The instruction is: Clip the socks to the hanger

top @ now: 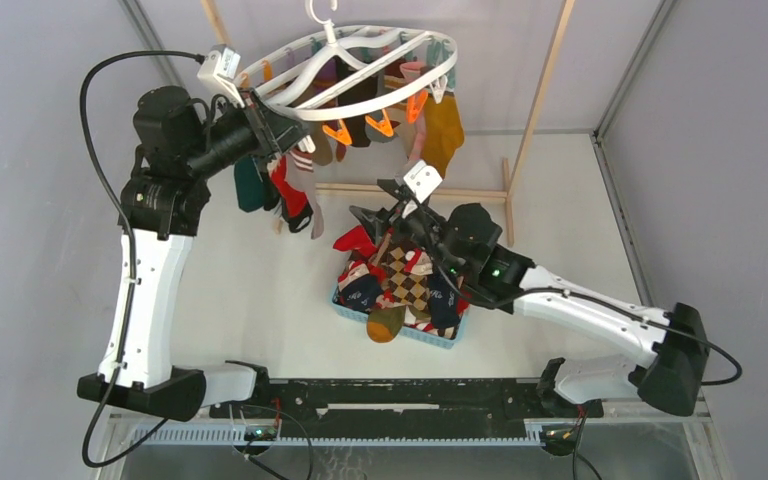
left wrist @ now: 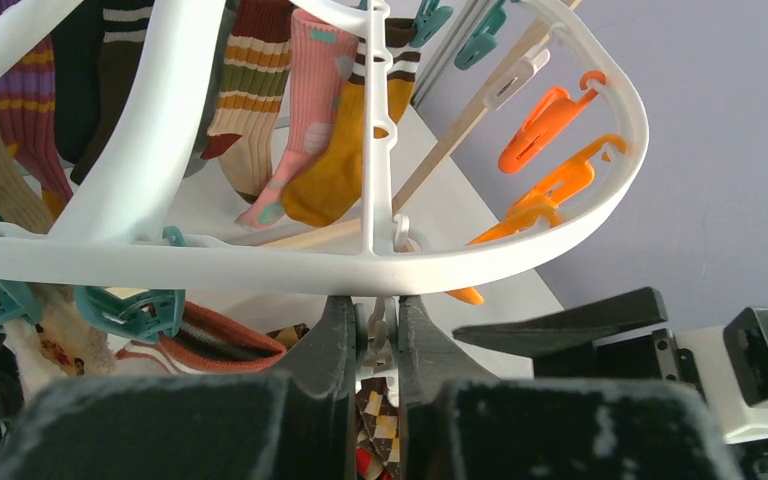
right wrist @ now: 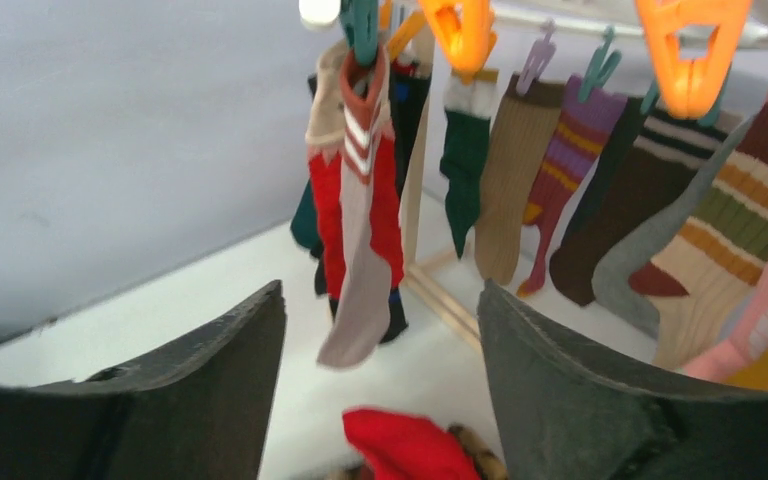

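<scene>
The white oval hanger carries several socks at its back and left. My left gripper is under its front rim, shut on a white clip; in the top view the left gripper covers that corner. My right gripper stands apart from the hanger, above the basket; in its wrist view the right gripper is open, with nothing between its fingers. Beyond them, a grey sock with a striped red cuff hangs from a teal clip. Orange clips on the front rim are empty.
A blue basket heaped with loose socks sits on the white floor beneath my right gripper. A mustard sock hangs at the hanger's right. Wooden posts of the stand rise behind. Floor to the basket's right is clear.
</scene>
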